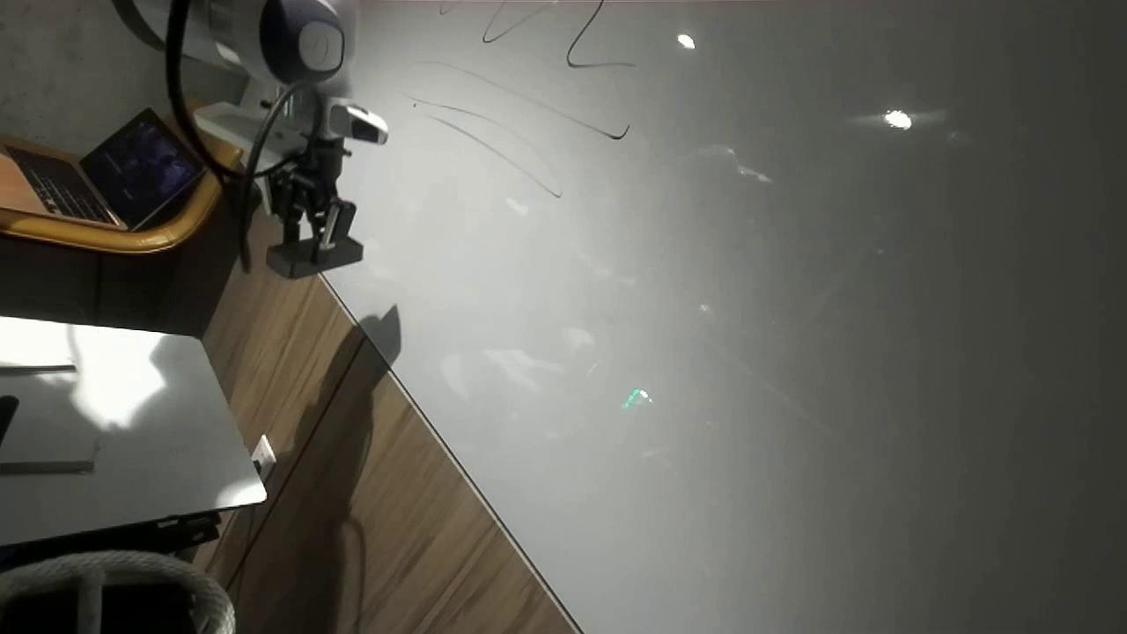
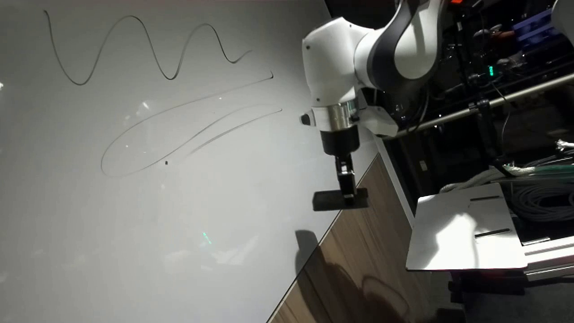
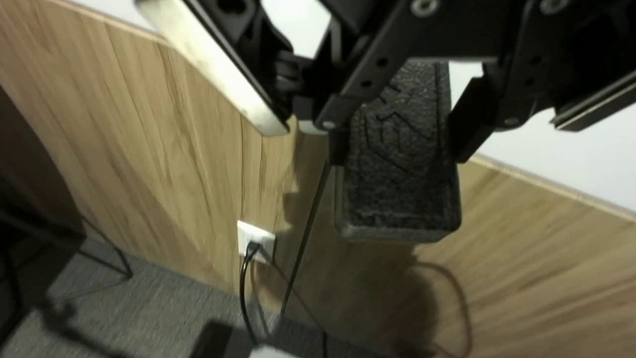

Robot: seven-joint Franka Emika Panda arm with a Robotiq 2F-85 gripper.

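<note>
A dark, block-shaped eraser (image 3: 399, 179) is held across its width by my gripper, one finger pad pressed to each side. In the second exterior view the eraser (image 2: 329, 200) hangs below the wrist, near the lower edge of the whiteboard (image 2: 134, 258). The first exterior view has the gripper (image 1: 317, 227) at the upper left, with the eraser (image 1: 306, 259) beneath it. Dark marker strokes, a wavy line (image 2: 80, 84) and a long loop (image 2: 102, 156), run across the board well away from the eraser.
Wood panelling (image 1: 444, 528) borders the board. A white table (image 1: 127, 444) stands low at the left of the first exterior view, and a laptop (image 1: 143, 169) sits on a chair above it. A wall outlet (image 3: 256, 241) has a cable plugged in. Most of the board is unobstructed.
</note>
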